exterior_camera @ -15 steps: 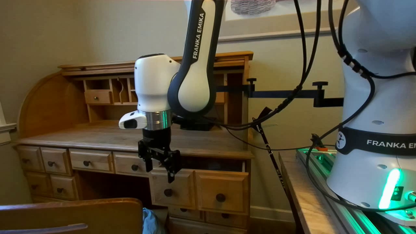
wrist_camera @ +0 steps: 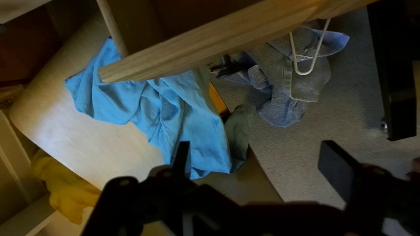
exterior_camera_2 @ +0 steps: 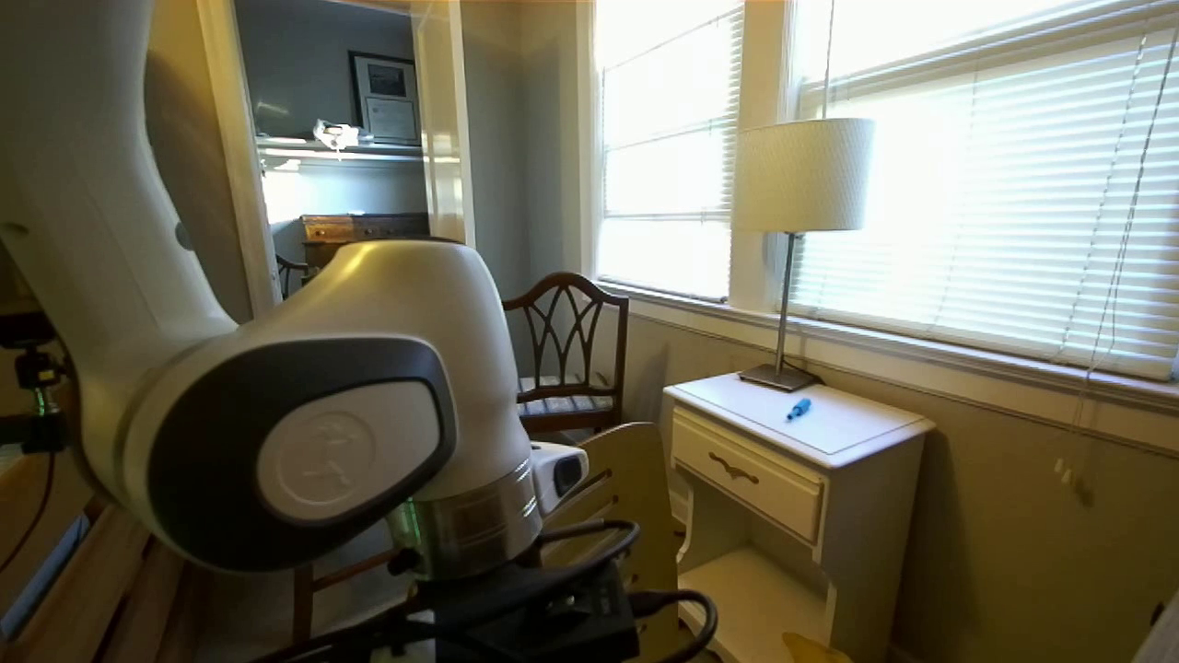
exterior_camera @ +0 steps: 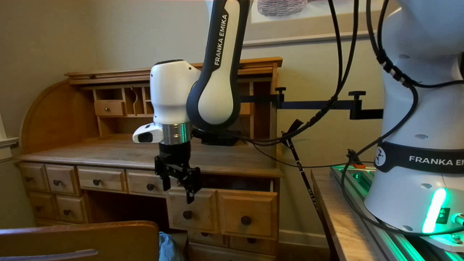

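In the wrist view my gripper is open, its two dark fingers wide apart and nothing between them. From the first exterior view, the gripper (exterior_camera: 178, 193) points down in front of a wooden roll-top desk (exterior_camera: 130, 150). The desk's large right-hand drawer (exterior_camera: 231, 213) is pulled out; the gripper overlaps its front in this view, and I cannot tell whether they touch. Below the gripper, in the wrist view, a drawer's wooden front edge (wrist_camera: 236, 35) crosses the top. A blue cloth (wrist_camera: 169, 114) lies partly under that edge on a pale wooden seat.
Grey-blue clothing (wrist_camera: 283, 78) and a pale hanger (wrist_camera: 303, 73) show beside the drawer edge. A yellow cloth (wrist_camera: 65, 188) is at left. One wooden chair back (exterior_camera: 78, 241) stands before the desk. A white nightstand (exterior_camera_2: 796, 431) carries a lamp (exterior_camera_2: 807, 177) and a blue marker (exterior_camera_2: 799, 409).
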